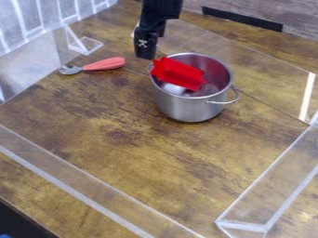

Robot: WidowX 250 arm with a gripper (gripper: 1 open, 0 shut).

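A steel pot (194, 106) with side handles stands on the wooden table, holding a red block-like item (180, 74) tilted inside. A spoon with a red handle (104, 64) lies to its left. My dark gripper (145, 50) hangs at the top centre, above and left of the pot; its fingers are small and dark, and I see nothing held in them.
Clear plastic barriers (266, 200) border the work area on the left, right and back. The front middle of the wooden table (137, 177) is clear.
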